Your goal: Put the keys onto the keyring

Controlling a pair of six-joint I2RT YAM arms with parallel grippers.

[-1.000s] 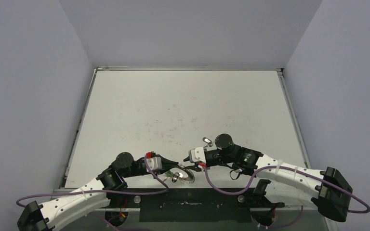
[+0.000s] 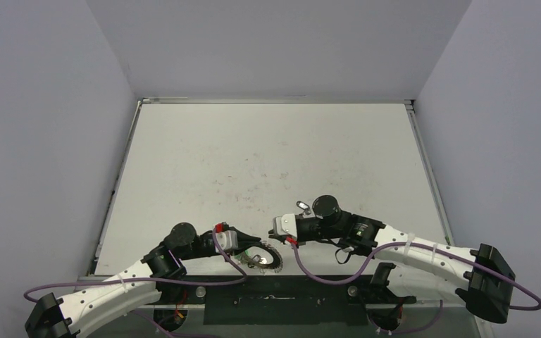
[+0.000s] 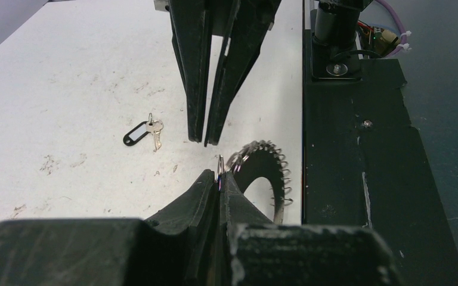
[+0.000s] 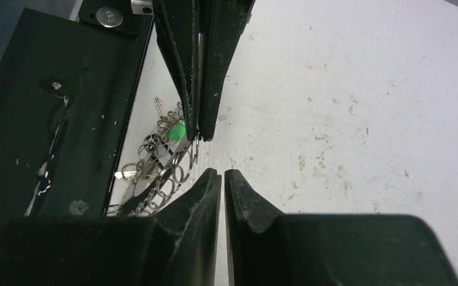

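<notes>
My left gripper is shut, with a thin metal piece sticking up between its fingertips. Below it hangs or lies a black curved band [image 3: 262,167] lined with steel rings, seen in the top view [image 2: 276,260] at the table's front edge. In the right wrist view, silver keys [image 4: 125,175] and a green tag [image 4: 176,132] are among the rings. My right gripper is shut; whether anything is between its fingertips is hard to tell. It is just right of and slightly above the left one.
A key with a black tag [image 3: 136,133] lies on the white table [image 2: 268,155], beneath the right arm. The back of the table is clear. A dark front rail [image 2: 285,303] borders the near edge, and side walls enclose the table.
My right gripper has shifted slightly, now a little above and apart from the ring band, more of which shows in the top view. The left arm has stayed still.
</notes>
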